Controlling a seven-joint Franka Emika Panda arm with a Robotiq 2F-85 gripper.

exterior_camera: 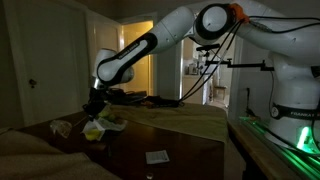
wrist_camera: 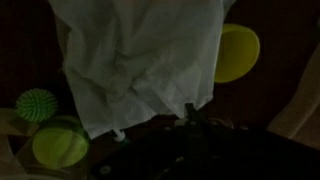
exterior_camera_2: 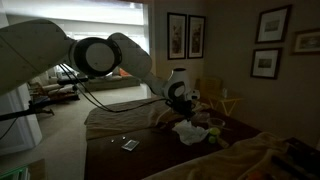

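A crumpled white cloth (wrist_camera: 135, 60) fills the upper middle of the wrist view. Its lower edge reaches the dark fingertips of my gripper, which is shut. Whether any cloth is pinched between the fingers is too dark to tell. In exterior view 1 the gripper (exterior_camera: 93, 107) points down right over the cloth (exterior_camera: 112, 124), at the far left of the dark table. From the other side, the cloth (exterior_camera_2: 190, 132) shows just beneath the gripper (exterior_camera_2: 187, 113).
Close around the cloth are a yellow cup (wrist_camera: 236, 53), a yellow-green ball (wrist_camera: 60, 144) and a green spiky ball (wrist_camera: 37, 105). A small pale card (exterior_camera: 157, 157) lies on the dark table, with bare surface around it. Tan fabric (exterior_camera: 40, 158) covers the near left.
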